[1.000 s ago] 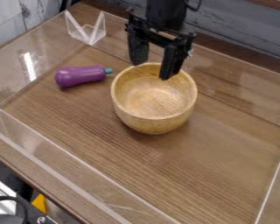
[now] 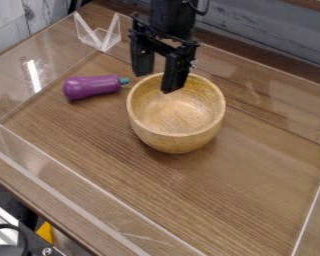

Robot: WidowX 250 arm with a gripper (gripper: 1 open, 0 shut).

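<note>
My black gripper [image 2: 160, 62] hangs open over the back rim of a round wooden bowl [image 2: 176, 120], with nothing seen held between its fingers. The bowl is light tan and looks empty. A purple eggplant-like object [image 2: 91, 87] with a small stem lies to the left of the bowl, apart from it.
A clear wire or plastic piece [image 2: 96, 32] stands at the back left. A yellow item [image 2: 44, 232] and dark cables are at the lower left edge. The wooden tabletop [image 2: 243, 200] is free to the right and front. A raised clear plastic edge runs along the back.
My gripper has moved left, from over the back-right part of the bowl toward its back-left rim. The bowl and the purple object have not visibly moved.
</note>
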